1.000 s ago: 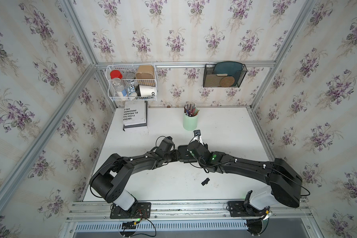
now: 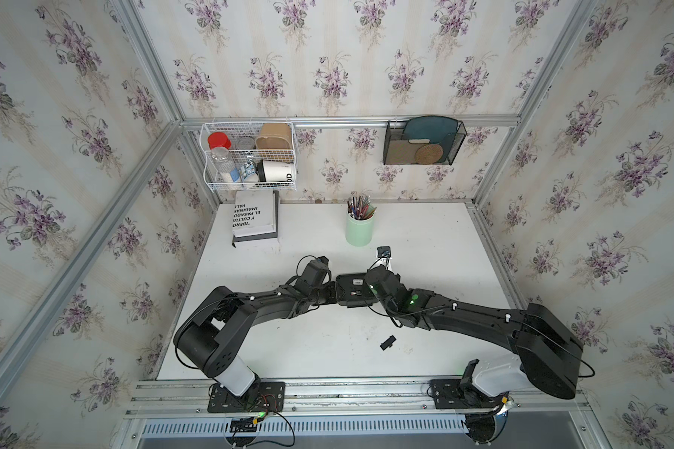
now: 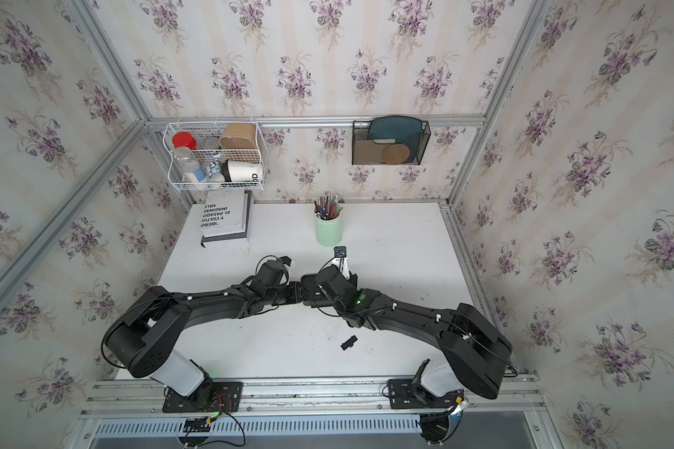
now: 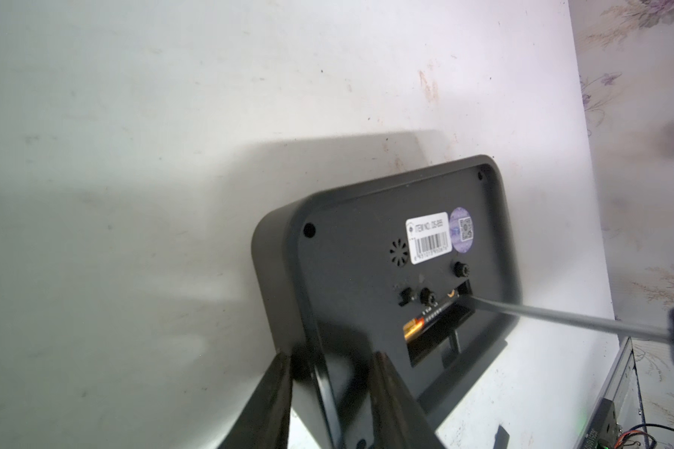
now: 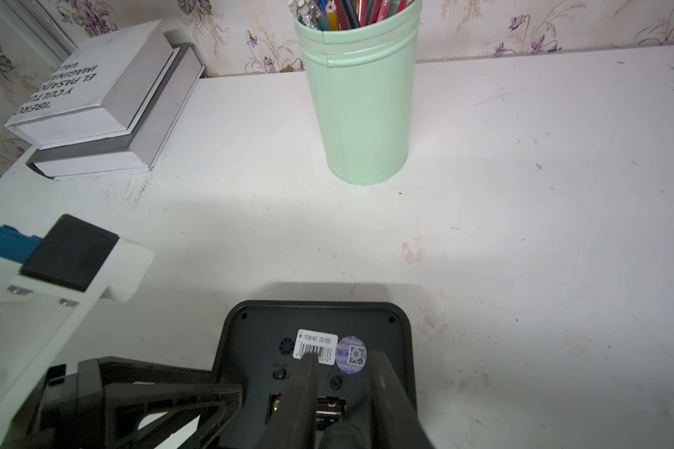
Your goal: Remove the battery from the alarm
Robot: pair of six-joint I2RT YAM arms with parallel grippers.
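Observation:
The black alarm (image 4: 367, 284) rests back side up on the table, its battery compartment uncovered with a battery (image 4: 419, 323) visible inside. My left gripper is at the alarm's near left edge, one finger either side of that rim; whether it grips is unclear. My right gripper is over the compartment, shut on a thin grey rod-like tool (image 4: 576, 318), whose tip reaches into the compartment's right end in the left wrist view. A small black piece (image 2: 388, 342), likely the cover, lies on the table in front.
A green pen cup (image 2: 358, 230) stands at the back middle. Stacked books (image 2: 254, 217) lie at back left. A wire basket (image 2: 247, 179) and a mesh holder (image 2: 397, 157) hang on the back wall. The table's right and front areas are mostly clear.
My right arm has moved a little to the right over the alarm. My left arm has shifted very slightly; the small black piece has not moved.

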